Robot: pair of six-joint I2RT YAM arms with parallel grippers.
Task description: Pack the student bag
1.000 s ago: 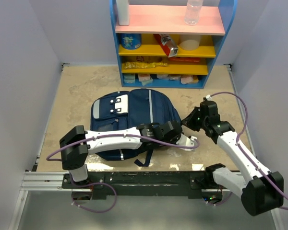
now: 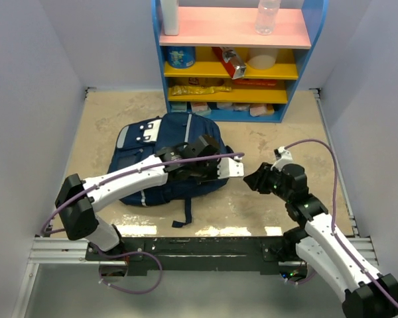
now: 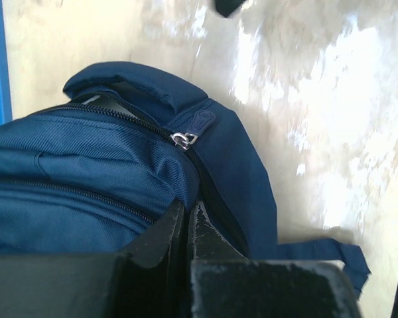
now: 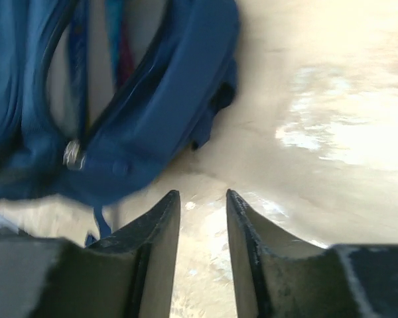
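A dark blue student bag (image 2: 166, 136) lies flat on the floor at centre left in the top view. My left gripper is shut on the bag's fabric beside a zipper, whose metal pull (image 3: 184, 140) shows just beyond the fingertips. The left arm covers part of the bag from above. My right gripper stands partly open to the right of the bag, with only bare floor showing between its fingers. In the right wrist view the bag's edge (image 4: 166, 126) is close by on the left, blurred, and an opening shows something pale and coloured inside.
At the back stands a blue-sided shelf (image 2: 235, 26) holding a clear bottle (image 2: 267, 16), a blue can (image 2: 180, 57), a red box (image 2: 229, 62) and yellow packets (image 2: 202, 89). Free floor (image 2: 278, 129) lies right of the bag.
The bag has shifted left along with my left gripper. The right gripper has moved down a little in the top view.
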